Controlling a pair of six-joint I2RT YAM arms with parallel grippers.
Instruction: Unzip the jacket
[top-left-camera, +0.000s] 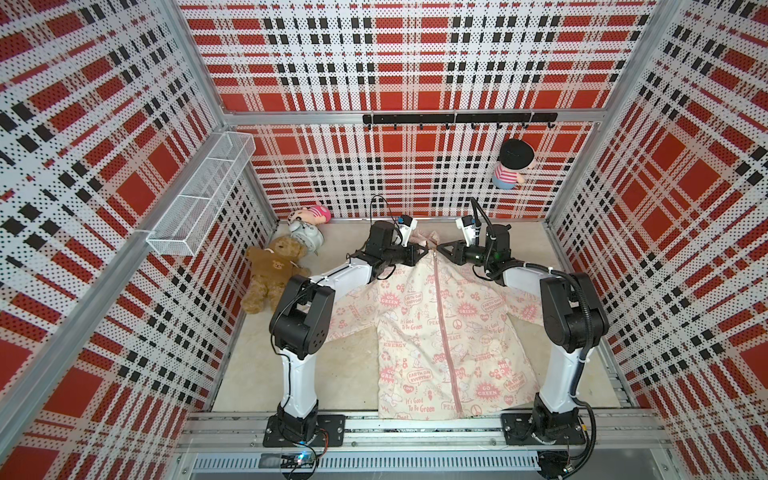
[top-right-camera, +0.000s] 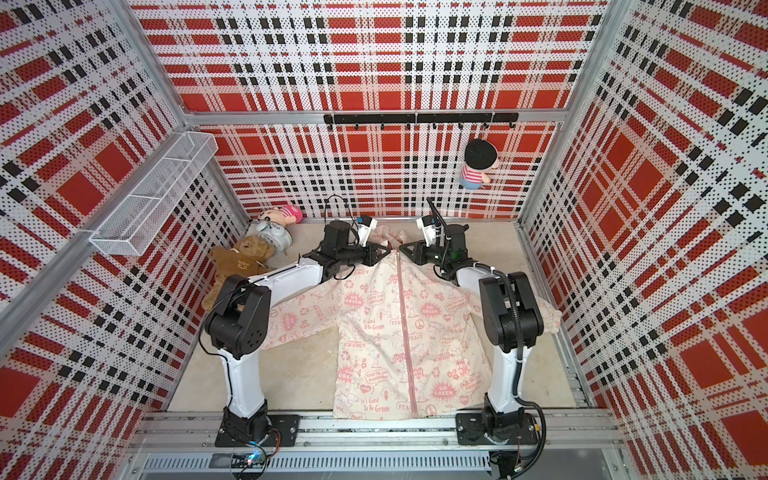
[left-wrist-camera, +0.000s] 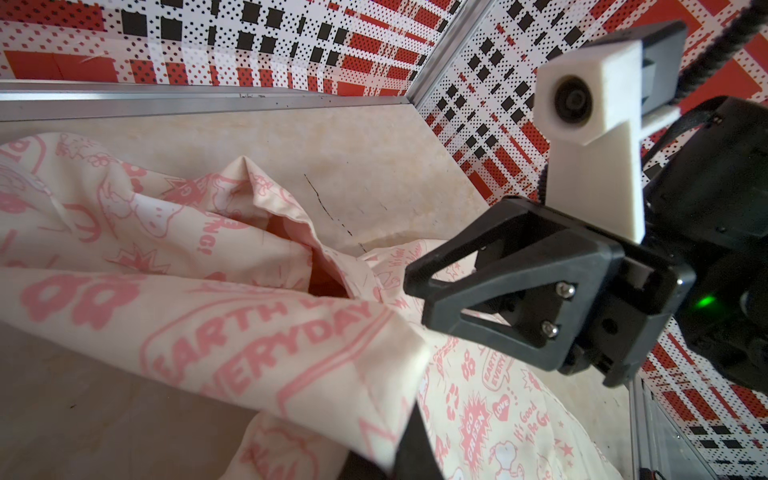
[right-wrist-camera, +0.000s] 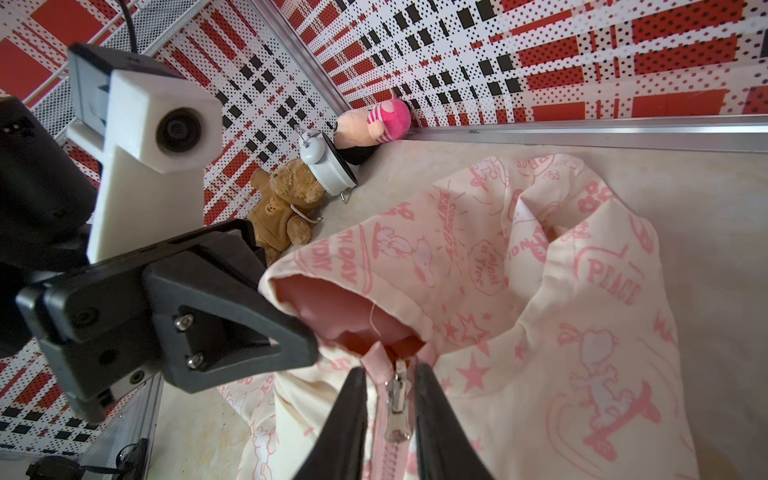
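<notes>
A cream jacket (top-left-camera: 408, 344) with pink print lies front up, its pink zipper (top-right-camera: 404, 328) running from collar to hem. My left gripper (top-left-camera: 424, 249) is at the collar, shut; in the left wrist view cream fabric covers much of its fingertips, which seem to pinch it. My right gripper (top-left-camera: 446, 251) faces it from the right, part open, its tips around the silver zipper pull (right-wrist-camera: 397, 404) in the right wrist view; whether they touch it I cannot tell.
Teddy bear (top-left-camera: 268, 276), alarm clock (right-wrist-camera: 324, 160) and pink-hatted doll (right-wrist-camera: 372, 124) lie at the back left. A wire basket (top-left-camera: 172, 240) hangs on the left wall, another doll (top-left-camera: 512, 164) on the back wall. Bare table shows beside the jacket.
</notes>
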